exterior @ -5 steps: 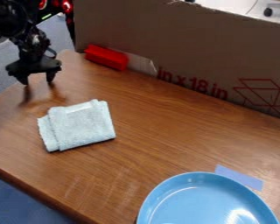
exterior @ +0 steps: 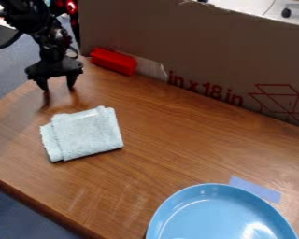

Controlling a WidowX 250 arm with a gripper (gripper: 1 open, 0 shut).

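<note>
My black gripper (exterior: 56, 83) is at the upper left, pointing down just above the wooden table with its two fingers apart and nothing visible between them. A red object (exterior: 112, 61) lies against the cardboard at the back, to the gripper's right. A folded pale cloth (exterior: 81, 133) lies on the table below and right of the gripper. A light blue plate (exterior: 220, 219) sits at the lower right, partly out of frame.
A tall cardboard wall (exterior: 202, 51) marked "in x 18 in" runs along the back. A piece of blue tape (exterior: 257, 187) is beside the plate. The middle of the wooden table (exterior: 177, 140) is clear.
The arm and gripper have shifted to the right over the last second. The cloth, red object and plate have stayed in place.
</note>
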